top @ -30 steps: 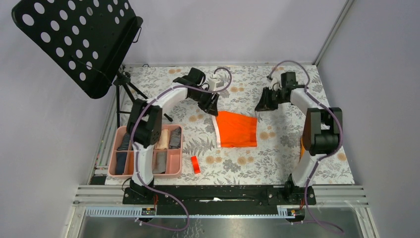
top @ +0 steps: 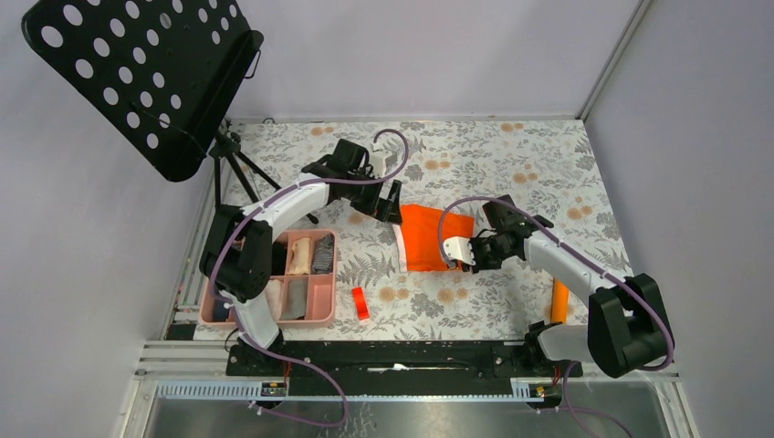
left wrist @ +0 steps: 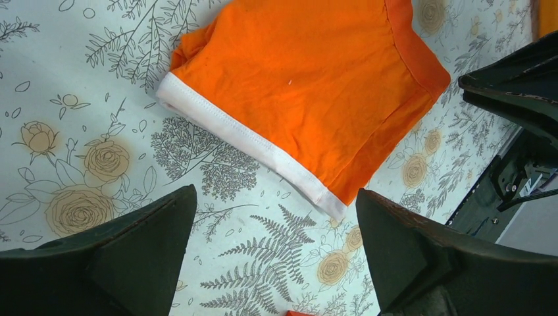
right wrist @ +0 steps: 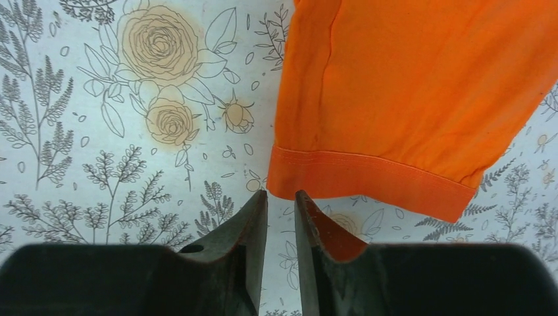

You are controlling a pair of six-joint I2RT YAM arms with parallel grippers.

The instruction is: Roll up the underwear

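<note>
The orange underwear [top: 420, 237] lies flattened and folded on the patterned table, with a white band along its left edge. My left gripper hangs open above the band side, nothing between its fingers. My right gripper is at the orange hemmed edge at the right of the cloth in the top view. In the right wrist view its two fingertips are a short way apart, just at that edge, with no cloth visibly held between them.
A pink divided box [top: 320, 297] with rolled items stands at the front left. A small red object [top: 360, 304] lies near the front middle, an orange cylinder [top: 559, 301] at the front right. A black perforated stand [top: 146, 82] is at the back left.
My right gripper has moved from the back right forward and leftward onto the cloth's right part. My left gripper has shifted slightly forward and left. The cloth looks much the same.
</note>
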